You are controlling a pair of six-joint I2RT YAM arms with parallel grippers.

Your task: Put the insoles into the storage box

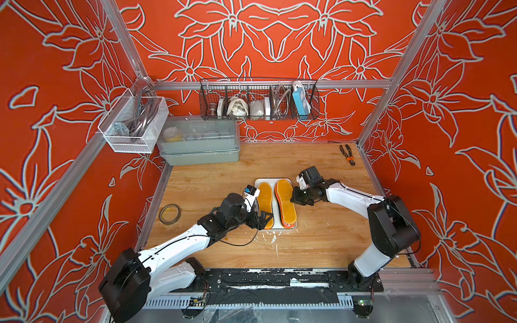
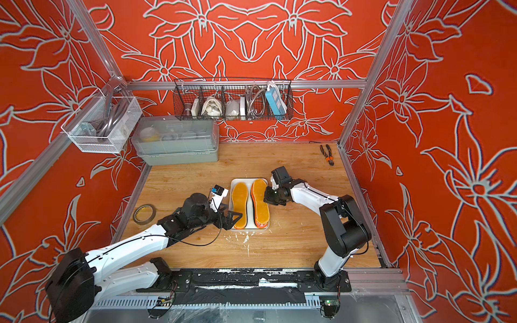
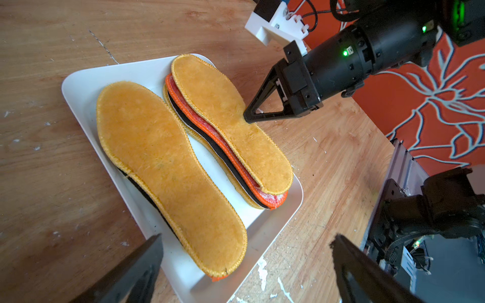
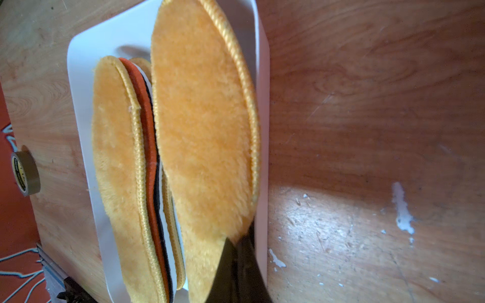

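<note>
A white tray (image 3: 86, 96) holds two stacks of yellow fleece insoles: the left stack (image 3: 161, 171) with dark edges beneath, the right stack (image 3: 237, 136) with red and black layers under its top yellow one. My right gripper is shut at the outer edge of the right stack's top insole; whether that thin edge is between its fingers I cannot tell. My left gripper stands open over the near left side of the tray, nothing between its fingers.
A lidded grey-green box (image 1: 199, 153) stands at the back left. A tape roll (image 1: 170, 222) lies at left, pliers (image 1: 349, 157) at back right. Wire baskets (image 1: 258, 113) hang at the back and left. The table right of the tray is clear.
</note>
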